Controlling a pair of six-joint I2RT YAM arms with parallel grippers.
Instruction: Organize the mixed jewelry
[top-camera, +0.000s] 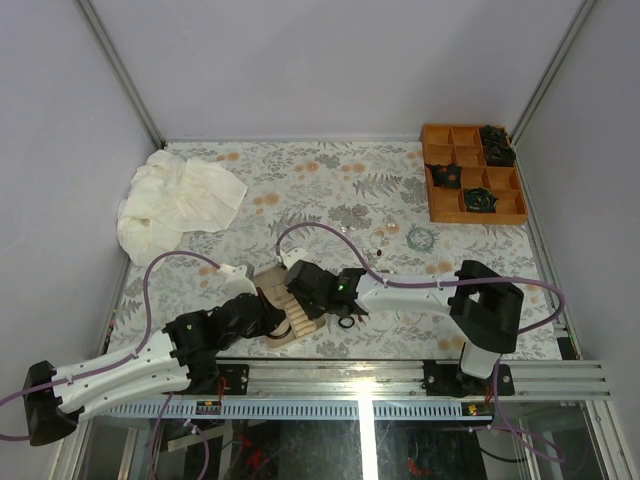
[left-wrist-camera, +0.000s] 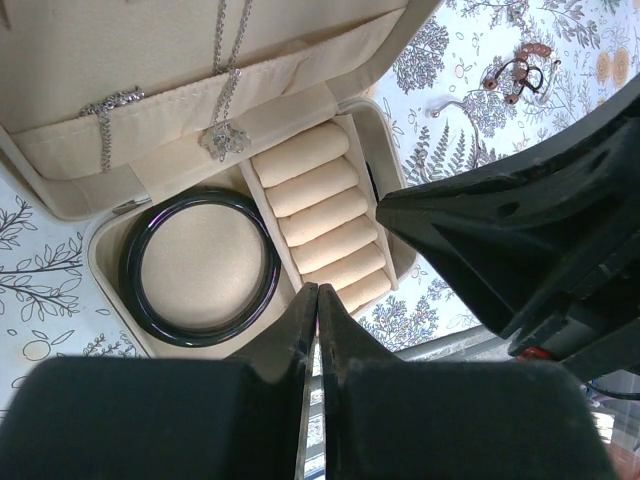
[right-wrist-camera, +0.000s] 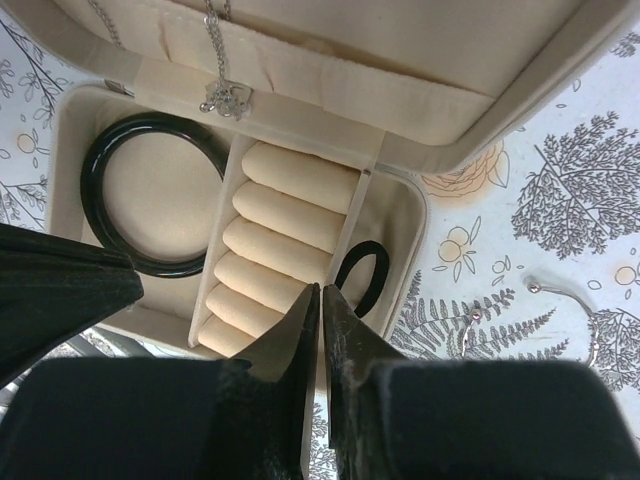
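A beige jewelry box (top-camera: 268, 276) lies open at the front middle under both grippers. In the wrist views it holds a black bangle (left-wrist-camera: 130, 262), cream ring rolls (left-wrist-camera: 319, 199) and, in the right compartment, a dark band (right-wrist-camera: 374, 282). Silver chains (left-wrist-camera: 225, 138) hang on the lid. My left gripper is shut above the box, nothing visible between its fingers. My right gripper is shut above the rolls and right compartment; whether it holds anything is unclear.
A wooden divided tray (top-camera: 470, 215) with dark items stands at the back right. White cloth (top-camera: 180, 195) lies at the left. Small jewelry pieces and a teal loop (top-camera: 421, 239) are scattered right of the box. The table's back middle is mostly clear.
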